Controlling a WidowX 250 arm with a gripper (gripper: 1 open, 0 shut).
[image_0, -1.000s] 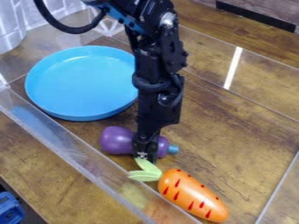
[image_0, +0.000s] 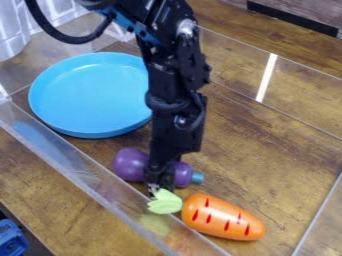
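The black arm reaches down the middle of the view, its gripper (image_0: 163, 172) low over a purple toy eggplant (image_0: 131, 166), which lies on the wooden surface. The fingers are at the eggplant, partly hidden against it, so their grip is unclear. An orange toy carrot (image_0: 222, 216) with pale green leaves lies just to the lower right, the leaves beside the eggplant.
A blue plate (image_0: 70, 92) lies at the upper left. A clear see-through rim or panel runs diagonally across the lower left. A blue object (image_0: 8, 238) sits in the bottom left corner. The wood at the right is clear.
Since a second ago the arm has shifted slightly, and the carrot with its leaves has moved a little. The eggplant remains under the gripper.
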